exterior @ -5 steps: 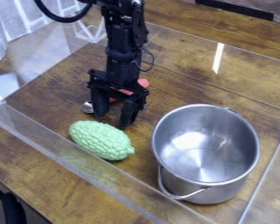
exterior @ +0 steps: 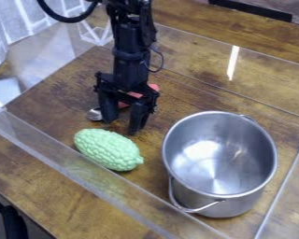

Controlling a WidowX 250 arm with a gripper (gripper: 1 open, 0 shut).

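Observation:
My black gripper [exterior: 123, 116] is low over the wooden table [exterior: 52, 89], its fingers pointing down in the middle of the scene. A red object [exterior: 149, 91] and a small silvery piece [exterior: 97, 114] show partly behind it. Whether anything is between the fingers is hidden. A pale green bumpy corn-like item [exterior: 107, 149] lies just in front of the gripper. A large steel pot [exterior: 219, 154] stands at the right front.
Clear panels border the work area on the left, front and right. Bare wood lies to the left of the gripper and behind the pot at the upper right.
My gripper has shifted very slightly, its fingers a touch higher; the other things have stayed in place.

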